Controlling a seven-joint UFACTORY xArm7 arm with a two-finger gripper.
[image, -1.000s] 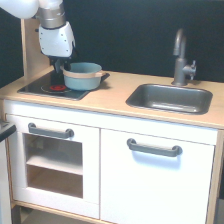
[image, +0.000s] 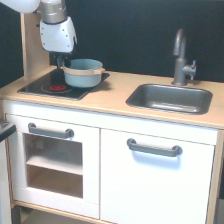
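A blue-grey pot (image: 84, 76) with a light tan handle on its rim is at the right part of the black stovetop (image: 42, 86). My white arm comes down from the upper left. Its dark gripper (image: 62, 64) is at the pot's left rim, small and partly lost against the dark wall. Whether its fingers close on the rim or only stand beside it does not show. I cannot make out whether the pot's base touches the surface.
A red-ringed burner (image: 57, 87) shows left of the pot. To the right, a metal sink (image: 170, 97) with a grey faucet (image: 181, 60) is set into the wooden counter (image: 118, 88). Bare counter lies between stove and sink. White cabinets stand below.
The pot sits slightly higher in view, its tan handle still sticking out to the right. My arm has shifted slightly right and up.
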